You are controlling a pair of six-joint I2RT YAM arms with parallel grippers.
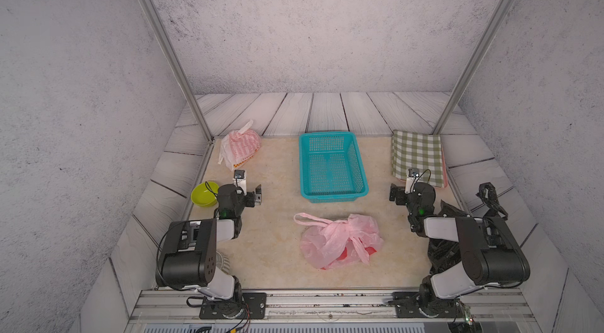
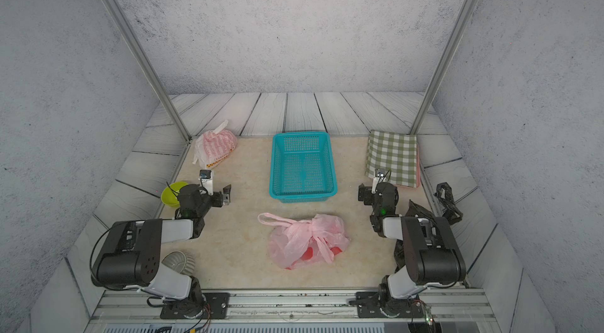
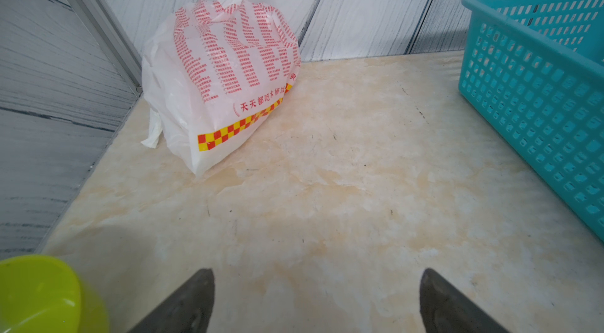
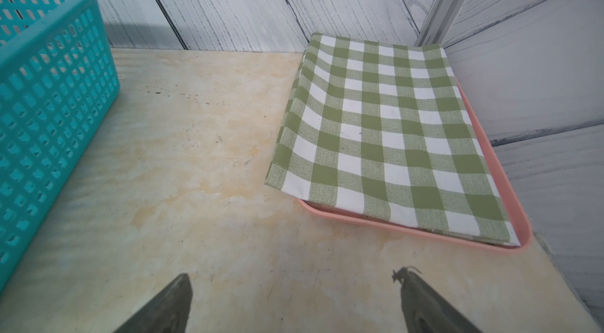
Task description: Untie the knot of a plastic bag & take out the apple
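A pink plastic bag (image 1: 333, 245) (image 2: 302, 241), knotted on top with a loop handle, lies at the front middle of the table; red shapes show through it. My left gripper (image 1: 253, 196) stands open left of and behind it, with nothing between its fingers. My right gripper (image 1: 397, 193) stands open right of and behind it, also empty. Neither touches the pink bag.
A teal basket (image 1: 363, 182) sits at back centre. A white-and-red printed bag (image 3: 220, 81) lies back left, near a green bowl (image 3: 44, 295). A checked cloth (image 4: 383, 131) covers a pink tray at back right. Dark items crowd the right edge.
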